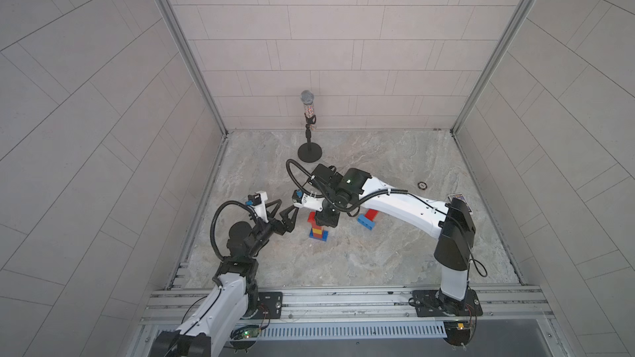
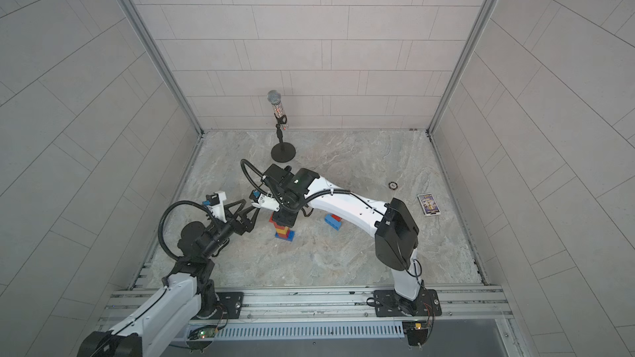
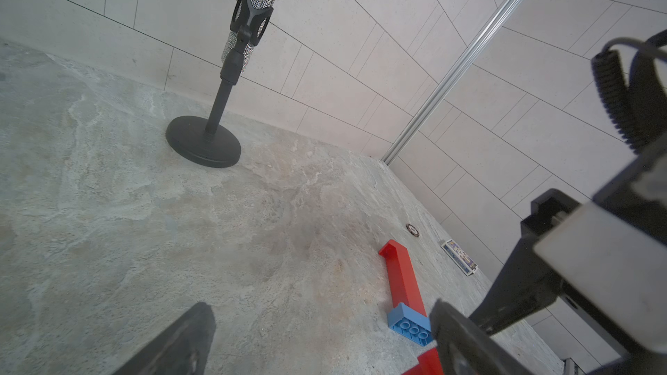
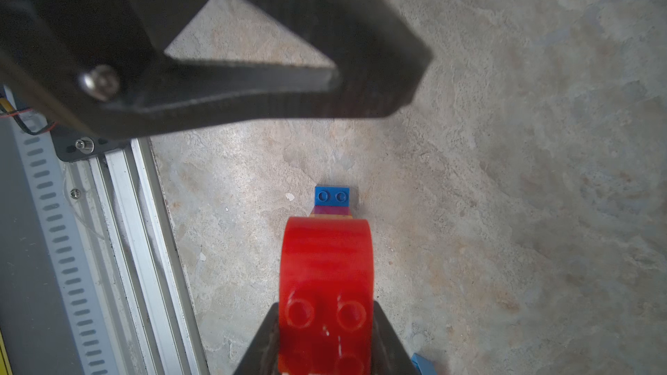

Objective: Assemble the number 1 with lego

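Note:
My right gripper is shut on an upright red lego piece [image 4: 325,257], with a blue baseplate [image 4: 332,194] at its lower end, seen below it in the right wrist view; in the top views a yellow band [image 1: 317,231] shows just above that blue plate. My left gripper [image 1: 285,217] stands open just left of this stack, its blurred fingers wide apart in the left wrist view. A long red piece [image 3: 403,277] with a light blue brick [image 3: 408,323] at its near end lies on the table to the right.
A microphone on a stand [image 1: 309,152] is at the back. A dark ring [image 2: 393,185] and a small printed card [image 2: 428,203] lie at the right. The table's back left is clear.

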